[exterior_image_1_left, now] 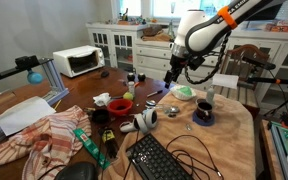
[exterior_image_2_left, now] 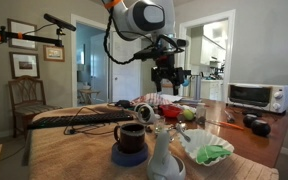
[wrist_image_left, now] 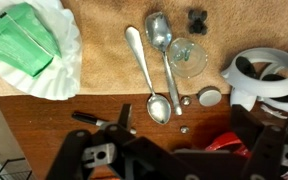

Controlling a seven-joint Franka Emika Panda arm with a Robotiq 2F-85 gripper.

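Note:
My gripper (exterior_image_1_left: pixel 172 79) hangs above the table, fingers down and apart, with nothing held. Below it in the wrist view lie two metal spoons: one spoon (wrist_image_left: pixel 158 104) with its bowl towards the gripper, and another spoon (wrist_image_left: pixel 158 32) turned the opposite way. Close beside them are a clear glass (wrist_image_left: pixel 189 58) and a small round metal lid (wrist_image_left: pixel 210 96). At the upper left a green object (wrist_image_left: pixel 22 38) rests in a white bowl (wrist_image_left: pixel 59 82). A red bowl (wrist_image_left: pixel 227 142) is partly covered by the gripper's dark parts.
A dark mug (exterior_image_1_left: pixel 205 106) stands towards the table's right side. A black keyboard (exterior_image_1_left: pixel 156 158) and its cable occupy the front. A white toaster oven (exterior_image_1_left: pixel 78 62) is at the back left. Tools, cloths and other items crowd the left; a tan towel covers the right front.

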